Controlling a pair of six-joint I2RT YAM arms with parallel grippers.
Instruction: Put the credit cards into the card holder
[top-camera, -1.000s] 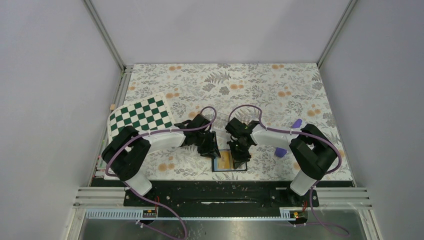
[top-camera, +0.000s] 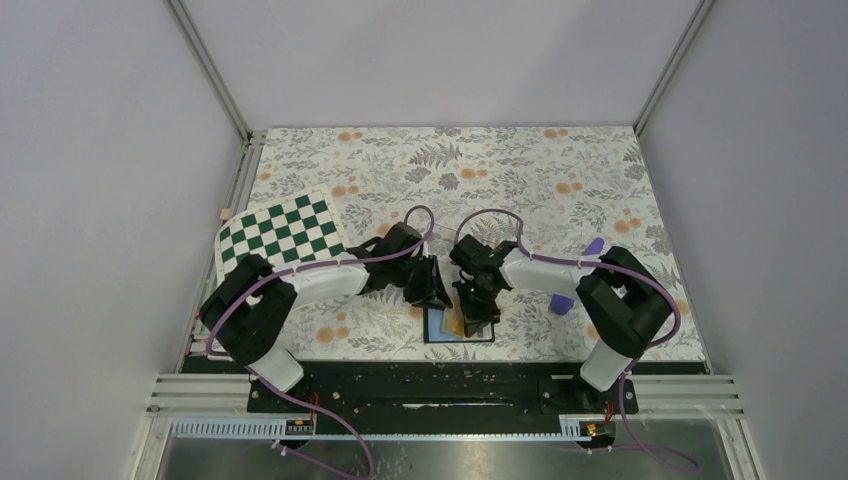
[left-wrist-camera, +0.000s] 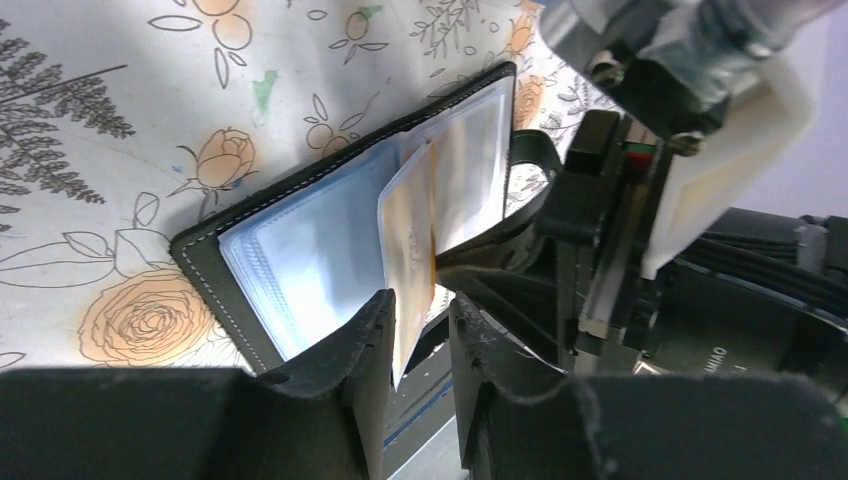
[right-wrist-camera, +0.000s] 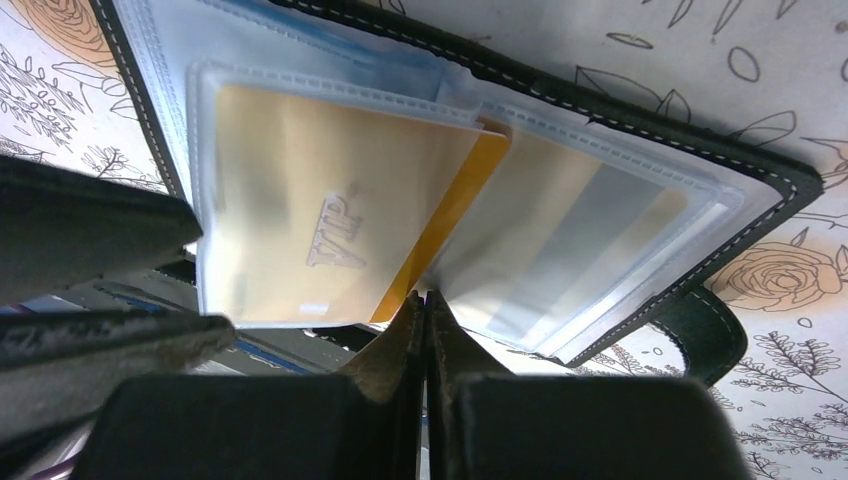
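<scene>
The black-edged card holder (left-wrist-camera: 224, 305) lies spread open on the table. Its clear sleeve (left-wrist-camera: 405, 225) with a gold card inside is tilted up in the left wrist view; the card's orange edge shows at the sleeve's mouth. My left gripper is part open, its fingertips on either side of the sleeve's near edge, with no grip visible. On the opposite side, my right gripper is shut at the sleeve's orange-edged side, nothing showing between its fingers. Another filled sleeve (right-wrist-camera: 540, 230) lies flat on the holder's other half.
A green-and-white checkered board (top-camera: 282, 235) lies on the left of the table. On the right, a purple object (top-camera: 562, 303) is partly covered by my right arm. Behind both arms the patterned table (top-camera: 450, 175) is clear.
My left gripper has shifted slightly to the right, toward the right gripper. The gold card's sleeve, flatter earlier, now looks raised and narrower from above. The right arm is nearly still.
</scene>
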